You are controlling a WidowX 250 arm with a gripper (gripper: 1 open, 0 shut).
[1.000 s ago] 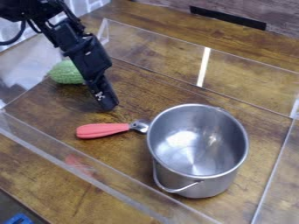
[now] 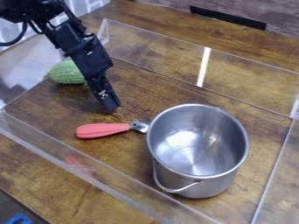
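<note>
My black gripper [image 2: 107, 102] reaches down from the upper left to just above the wooden surface, shut, with nothing visible between its fingers. A pale green bumpy vegetable [image 2: 63, 73] lies behind it at the left, partly hidden by the arm. Below the gripper a tool with a red handle [image 2: 101, 130] and a metal head lies flat, the head close to a steel pot [image 2: 198, 166] with a wire handle at the right.
Clear panels edge the wooden work surface [image 2: 187, 87] on several sides. The middle and upper right of the surface are free. A blue object [image 2: 17, 216] shows at the bottom left corner.
</note>
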